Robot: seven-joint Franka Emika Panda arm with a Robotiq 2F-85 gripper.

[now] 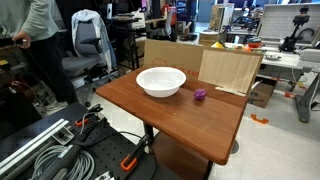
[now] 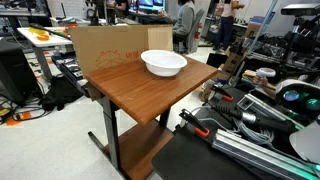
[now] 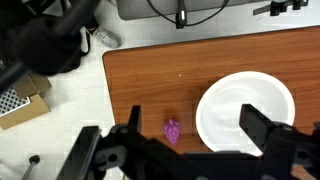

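A white round bowl (image 1: 161,81) rests on the brown wooden table (image 1: 190,122). The same empty bowl (image 3: 240,112) lies at the right in the wrist view, and the bowl (image 2: 163,63) also shows in exterior view 2. A small purple object (image 1: 199,94) sits on the table beside the bowl, apart from it; the wrist view has this purple thing (image 3: 171,130) near the bottom, left of the bowl. My gripper looks down from above the table, its dark fingers spread wide, open with nothing between them.
Upright cardboard panels (image 2: 106,48) stand along a table edge. A lighter board (image 1: 229,70) leans at the back right. Cables (image 1: 62,160) and metal rails lie on the dark bench in front. Bare tabletop surrounds the purple object.
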